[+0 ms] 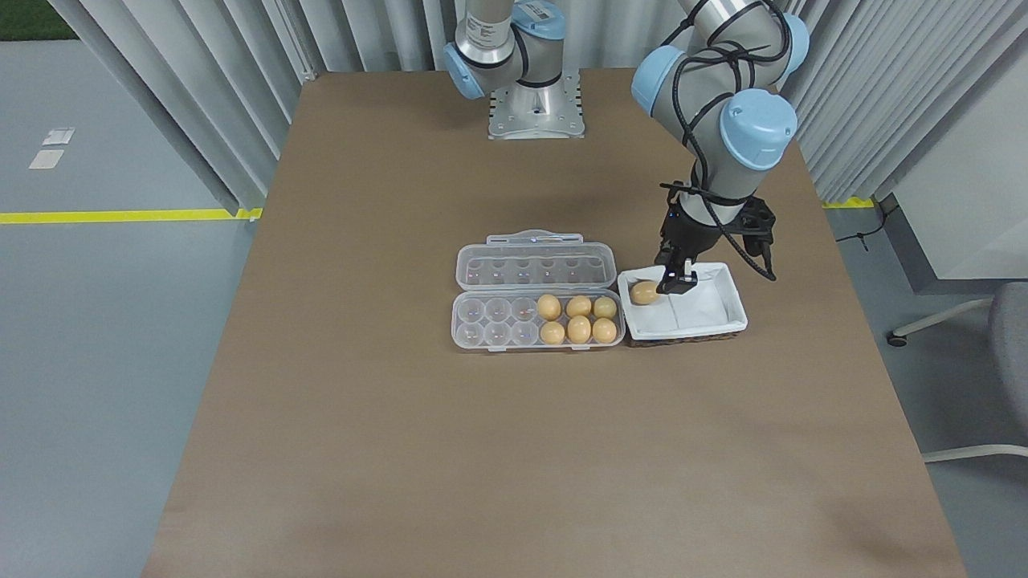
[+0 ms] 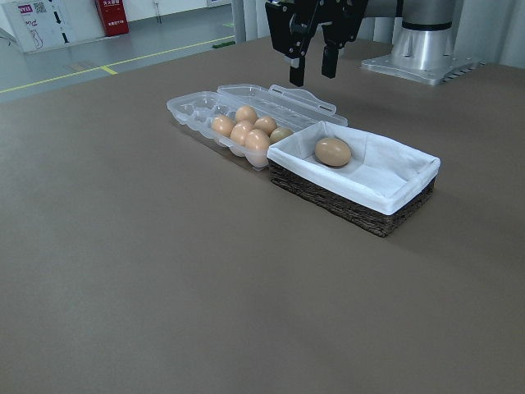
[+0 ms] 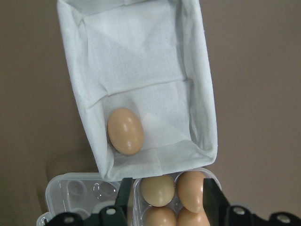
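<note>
A white cloth-lined wicker basket (image 1: 703, 303) holds one brown egg (image 3: 125, 131) at one end. Beside it an open clear plastic egg carton (image 1: 496, 332) carries several eggs (image 1: 578, 327) in its right half, with empty cups on the left. My black gripper (image 2: 313, 67) hangs above the carton and basket, its fingers apart with nothing between them. In the wrist view its fingertips frame part of the carton's eggs from above, below the basket.
My arm's base (image 1: 535, 116) stands at the back of the table. The brown table (image 1: 434, 433) is clear in front and to the left. A grey chair stands off the right edge.
</note>
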